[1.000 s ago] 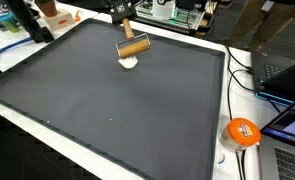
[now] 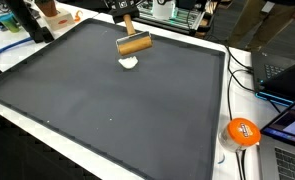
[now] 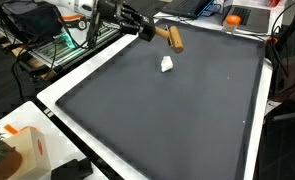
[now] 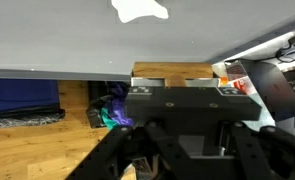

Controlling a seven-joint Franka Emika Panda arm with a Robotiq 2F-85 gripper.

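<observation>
A wooden mallet-like tool hangs over the grey board. Its light brown cylindrical head (image 2: 134,43) has pale ends and sits at the far side in exterior view 1. In exterior view 2 the tool's head (image 3: 175,39) juts out from my gripper (image 3: 147,27), which is shut on the short handle. The wrist view shows a strip of the wooden head (image 4: 173,70) beyond the dark gripper body; the grip itself is mostly hidden. Below the head, apart from it in exterior view 2, a small white piece (image 3: 167,64) lies on the board.
The grey board (image 2: 107,105) is otherwise bare and open. An orange-topped round container (image 2: 241,133) stands past its right edge, beside cables and a laptop (image 2: 279,80). Clutter (image 2: 17,38) lines the far left.
The tool's head has risen slightly and tilted a little, so more of the white piece shows beneath it. The white piece appears to stay in place.
</observation>
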